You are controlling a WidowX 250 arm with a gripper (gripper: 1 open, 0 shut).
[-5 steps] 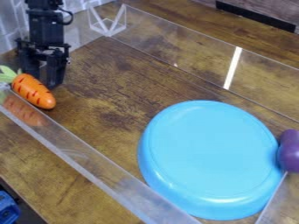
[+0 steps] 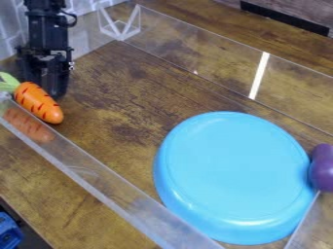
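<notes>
A black gripper [image 2: 45, 66] hangs at the far upper left, low over the dark wooden floor of a clear-walled enclosure. Its fingers are dark and hard to make out against the wood, so their opening cannot be told. An orange toy carrot [image 2: 39, 103] with a pale green top lies just in front of the gripper, along the clear wall.
A large blue plate [image 2: 232, 175] fills the lower right. A purple object [image 2: 321, 167] sits at the right edge. A blue item [image 2: 8, 231] shows at the bottom left, outside the clear wall. The middle of the floor is free.
The gripper has shifted slightly left. The carrot and plate look unmoved.
</notes>
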